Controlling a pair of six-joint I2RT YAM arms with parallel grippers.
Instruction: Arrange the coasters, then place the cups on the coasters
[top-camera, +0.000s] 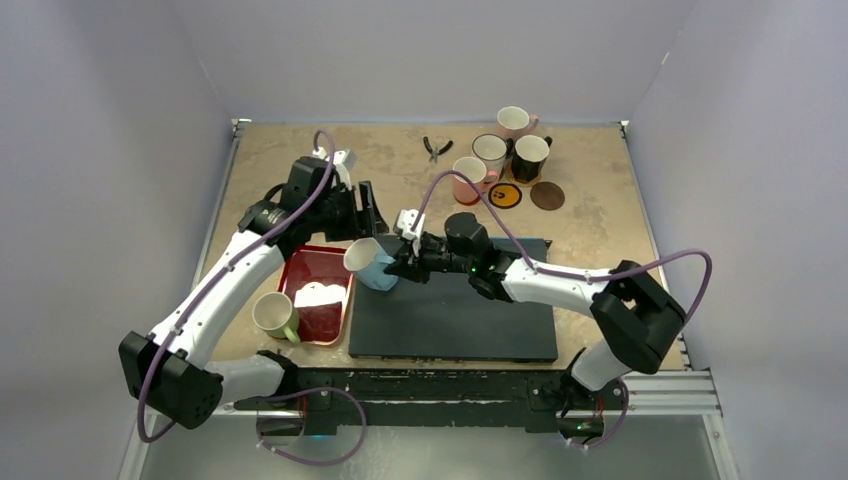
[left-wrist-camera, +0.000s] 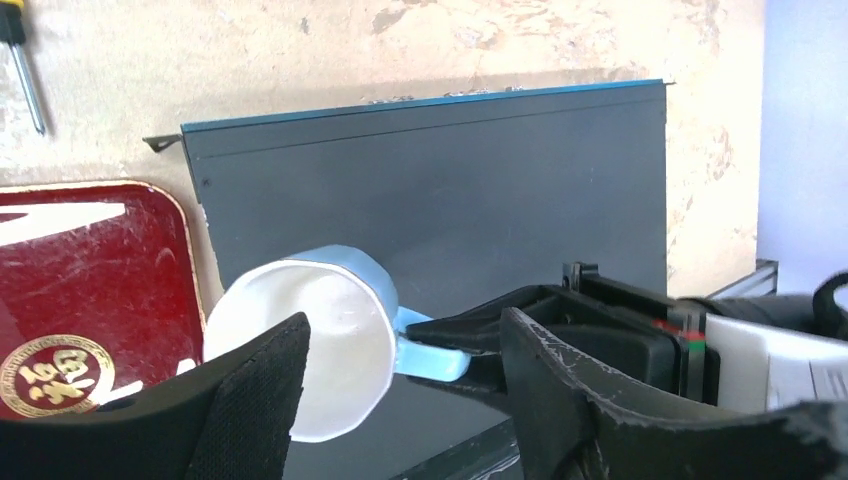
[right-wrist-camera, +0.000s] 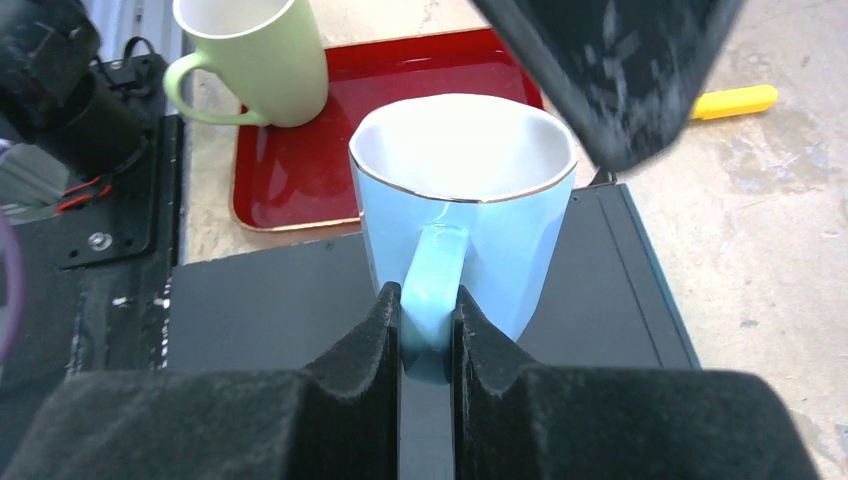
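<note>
A light blue cup with a white inside hangs tilted above the dark board. My right gripper is shut on its handle, one finger on each side. Just behind the cup in the top view, my left gripper stands open and apart from it; one of its fingers looms above the cup in the right wrist view. At the back right lie two bare coasters, a black and orange one and a brown one.
Near the coasters stand several cups, including a pink one and a black one. A green cup stands by the red tray at left. Pliers lie at the back.
</note>
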